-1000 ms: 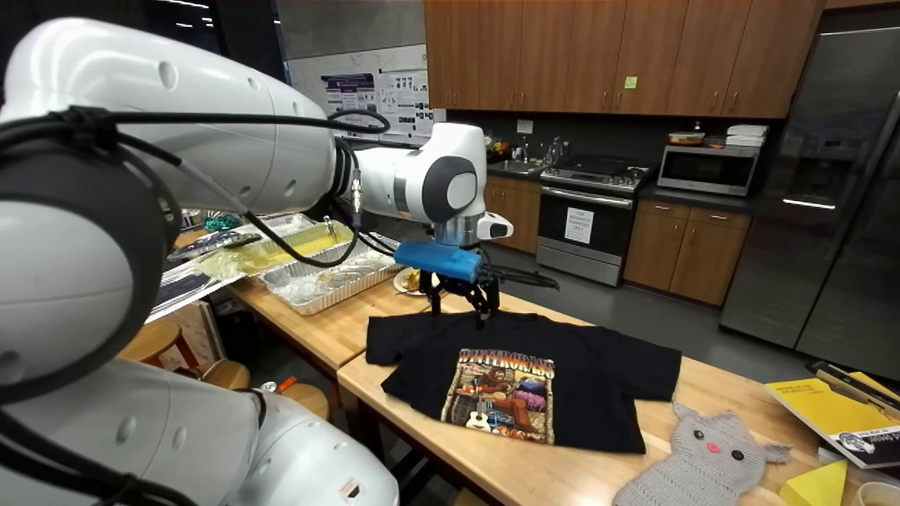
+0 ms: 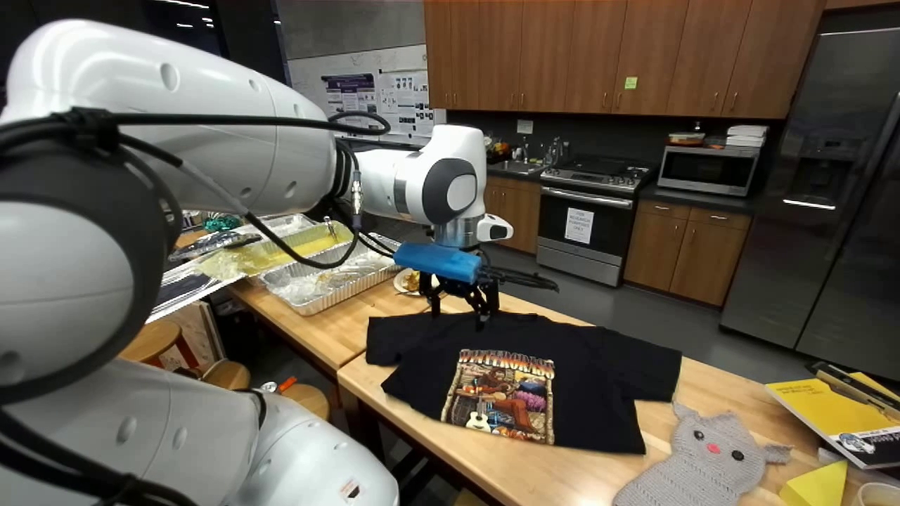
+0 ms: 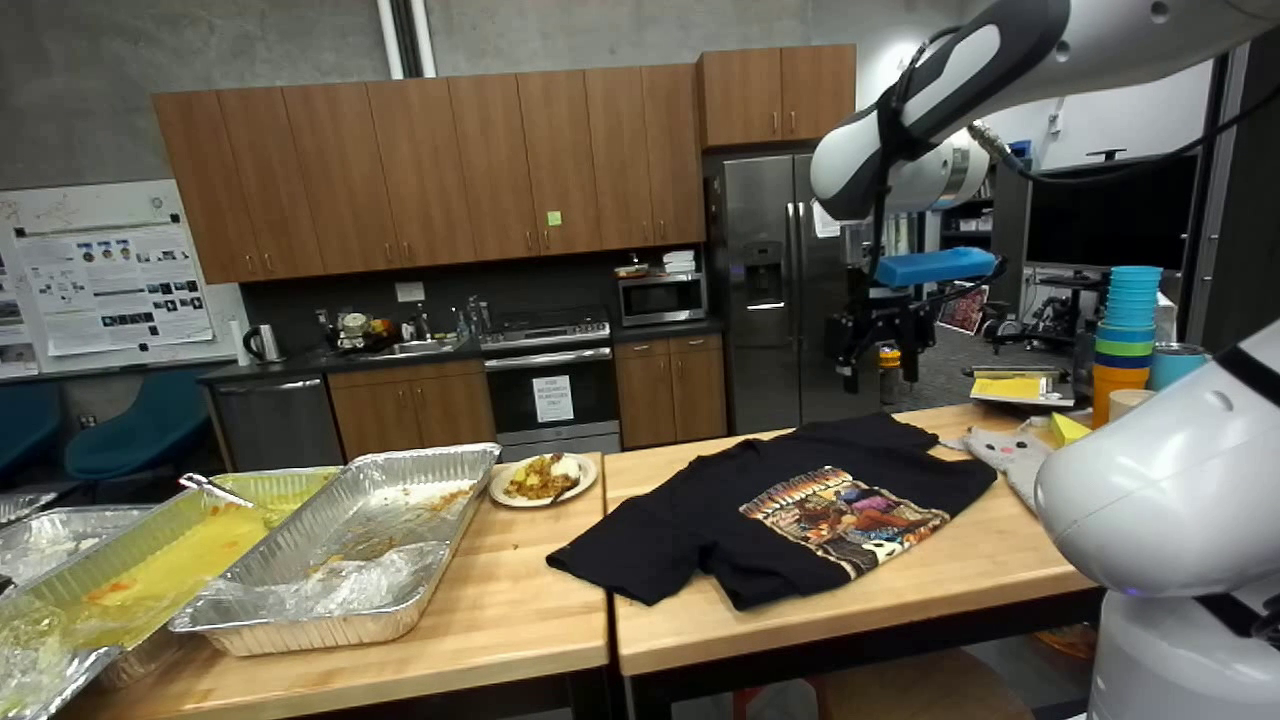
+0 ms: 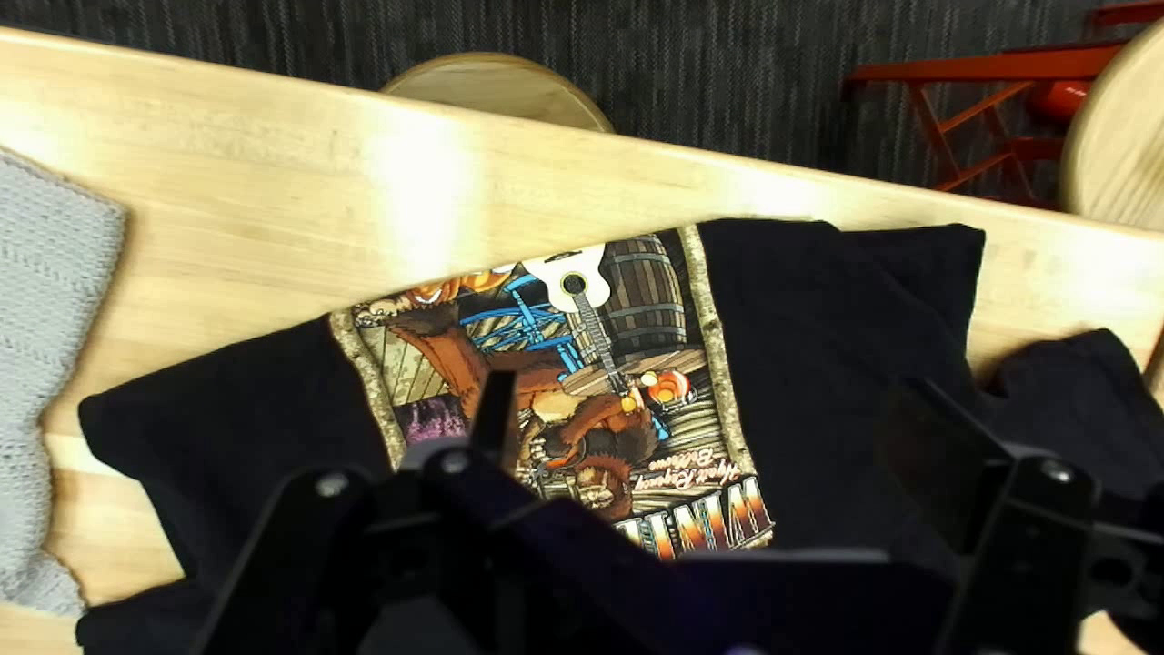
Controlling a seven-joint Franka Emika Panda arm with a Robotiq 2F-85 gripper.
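Observation:
A black T-shirt (image 2: 590, 362) with a colourful printed picture (image 2: 502, 396) lies spread on the wooden table, one sleeve hanging toward the left end. Above it, clear of the cloth, hangs my gripper (image 2: 458, 317), pointing down with its fingers apart and nothing between them. From the other side, the gripper (image 3: 879, 374) stands over the far edge of the shirt (image 3: 684, 528). In the wrist view the shirt (image 4: 829, 327) fills the space under the wide-set fingers (image 4: 497, 420), its print facing up.
A grey knitted toy (image 2: 706, 459) lies right of the shirt, near a yellow book (image 2: 831, 413). Foil trays (image 3: 360, 540) and a plate of food (image 3: 542, 479) occupy the left table. Stacked cups (image 3: 1125, 336) stand at the far right. Bare wood runs along the shirt's near edge.

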